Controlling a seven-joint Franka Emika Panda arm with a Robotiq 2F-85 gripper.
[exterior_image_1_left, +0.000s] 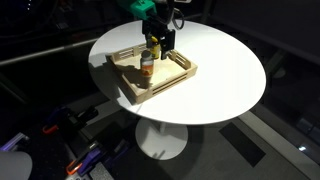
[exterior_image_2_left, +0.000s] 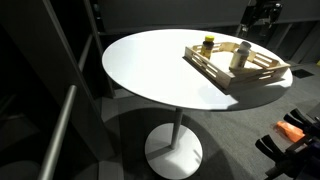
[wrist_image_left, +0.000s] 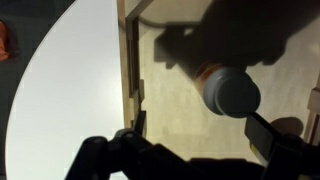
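Note:
A shallow wooden tray (exterior_image_1_left: 178, 80) rests on the round white table, holding two small bottles. One bottle (exterior_image_1_left: 147, 66) has an orange-brown body and a pale grey lid; it stands upright near the tray's front left. Farther back is a yellow bottle (exterior_image_1_left: 155, 50), seen with a yellow lid in exterior view 2. My gripper (exterior_image_1_left: 160, 43) is open above the back part of the tray. From the wrist view, the grey lid (wrist_image_left: 236, 93) lies ahead of the spread fingers (wrist_image_left: 122, 152), apart from them. The right finger partly hides something pale there.
Much of the white tabletop (exterior_image_1_left: 225, 75) is bare to the right of the tray. The tray's low slatted walls (exterior_image_2_left: 212, 72) surround the bottles. An orange object (wrist_image_left: 4, 40) lies beyond the table's edge.

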